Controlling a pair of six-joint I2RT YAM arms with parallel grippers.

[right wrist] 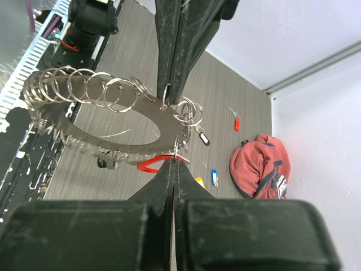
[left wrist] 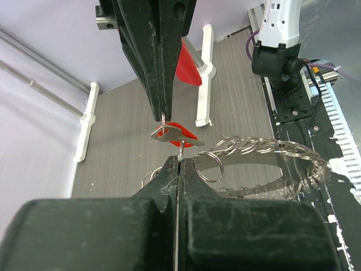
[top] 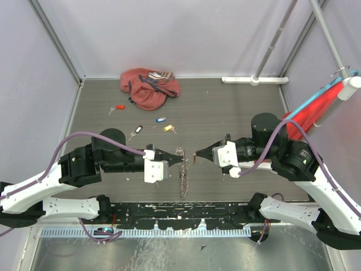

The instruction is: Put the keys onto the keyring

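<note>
The keyring is a flat metal oval point(left wrist: 248, 169) threaded with several thin wire rings. It hangs from my left gripper, whose shut tips have a thin wire loop point(left wrist: 181, 148) standing between them. A key point(left wrist: 177, 136) with a red tag point(left wrist: 179, 131) hangs by its thin wire ring point(left wrist: 163, 121) from my right gripper point(top: 196, 154), also shut. Only a small gap lies between the tips of both grippers. The key crosses just above the left tips in the left wrist view; whether it touches the loop cannot be told.
On the table lie keys with a red tag point(top: 120, 107), a black tag point(top: 139, 129), a blue tag point(top: 161, 119) and a yellow tag point(top: 168, 128). Behind them rests a red cloth bag point(top: 148, 90). A metal frame point(top: 256, 80) stands at the back right.
</note>
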